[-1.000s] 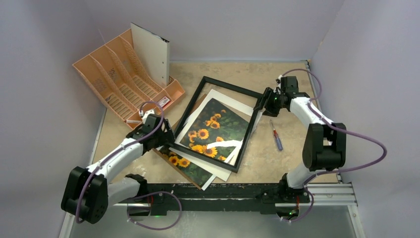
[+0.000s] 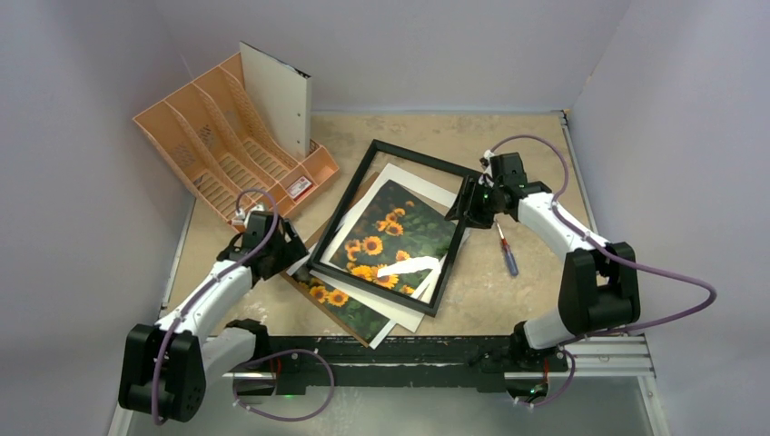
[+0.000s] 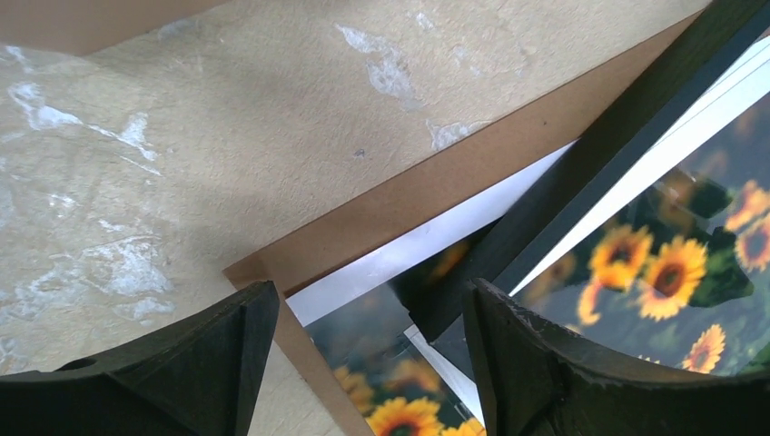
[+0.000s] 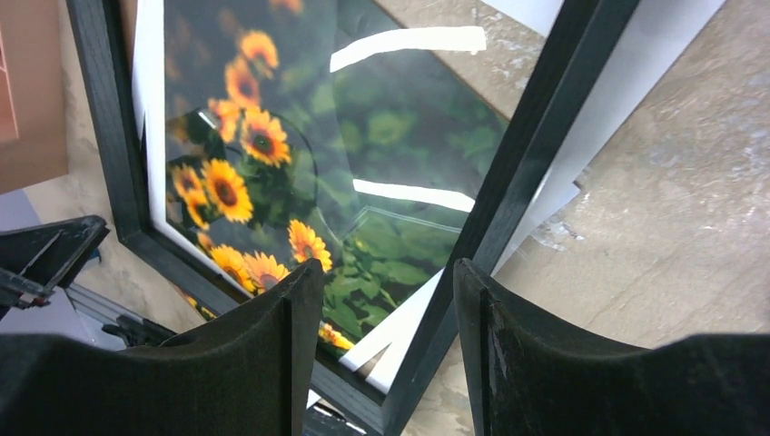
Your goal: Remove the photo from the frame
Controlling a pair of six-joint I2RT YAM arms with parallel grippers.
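Note:
A black picture frame (image 2: pixel 361 184) lies askew over a sunflower photo (image 2: pixel 403 232), white sheets (image 2: pixel 417 187) and a brown board (image 4: pixel 186 313). Glossy white reflections cross the photo in the right wrist view. My left gripper is part open with nothing between its fingers, above the frame's left corner and a second strip of sunflower print (image 3: pixel 399 404). Over the frame's right side stands my right gripper, also part open and empty; the black bar passes beneath its right-hand finger. Whether either gripper touches anything cannot be told.
At the back left stands an orange slotted rack (image 2: pixel 211 136) with a white-sided panel (image 2: pixel 275 100) in one slot. A screwdriver (image 2: pixel 508 259) lies on the table right of the frame. Bare table (image 2: pixel 518 136) shows at the back right.
My left gripper has drawn back leftward, away from the frame's corner. The right gripper has shifted left and slightly forward, over the frame's right side. Frame and papers lie unmoved.

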